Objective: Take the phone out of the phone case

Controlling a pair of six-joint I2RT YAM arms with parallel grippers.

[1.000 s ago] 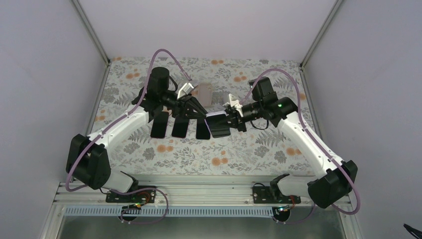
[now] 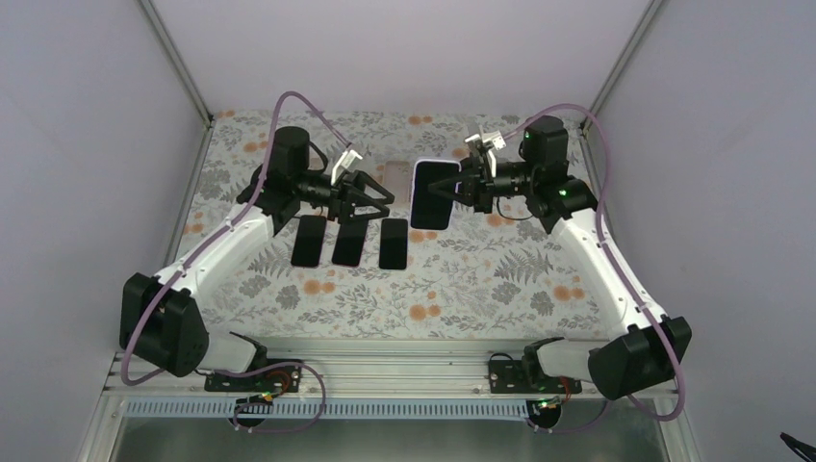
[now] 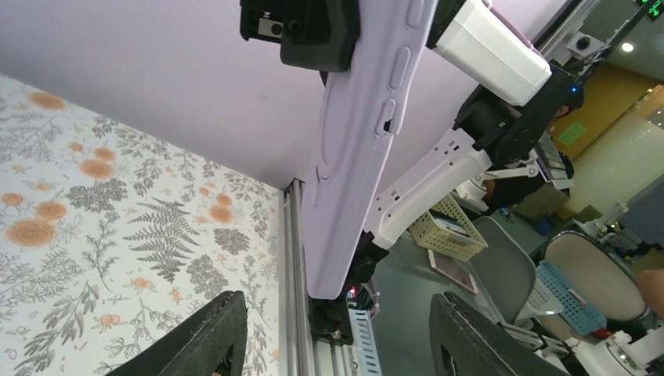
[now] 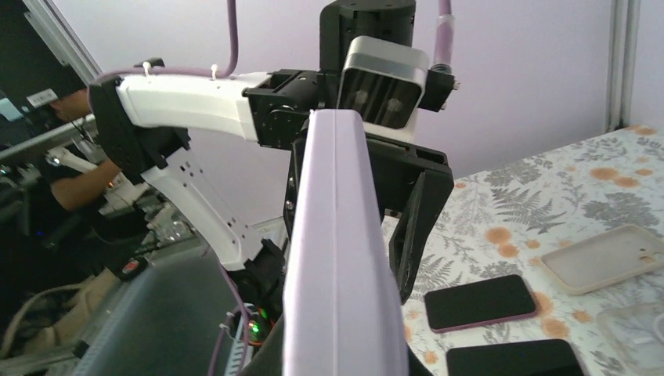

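Held up in the air, the black-screened phone [image 2: 432, 200] sits in a pale lilac case [image 3: 344, 196] whose rim frames the screen. My right gripper [image 2: 450, 187] is shut on the cased phone, gripping across its face and back. In the right wrist view the case [image 4: 335, 258] shows edge-on and hides most of that gripper. To its left, my left gripper [image 2: 393, 201] stands open and apart from the case, with nothing between its fingers. The left wrist view shows the case's side with its button bumps and an end pointing down.
Three dark phones [image 2: 394, 243] [image 2: 349, 243] [image 2: 308, 241] lie in a row on the flowered table below the left arm. Empty cases [image 4: 607, 258] [image 4: 638, 337] lie behind them. The table's front and right are clear.
My right gripper has moved back and slightly right with the cased phone, turning the screen more toward the top camera. The left gripper has shifted slightly left and its fingers have spread.
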